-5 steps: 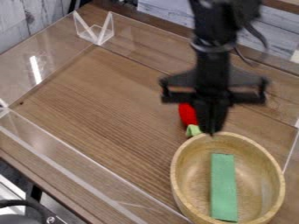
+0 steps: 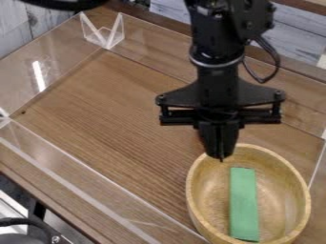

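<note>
My black gripper (image 2: 219,145) hangs in the upper right of the camera view, its narrow fingers shut, with no object visible between them, just above the rear rim of a tan bowl (image 2: 200,206). A green block (image 2: 243,202) lies lengthwise inside the bowl. Whatever lies directly behind the gripper is mostly hidden.
The wooden table (image 2: 102,124) is clear across the middle and left. A clear plastic corner piece stands at the back left. A dark cable hangs beside the arm at the upper right.
My gripper has moved down and slightly left toward the bowl's rear rim, now covering the red and light-green object seen behind it earlier.
</note>
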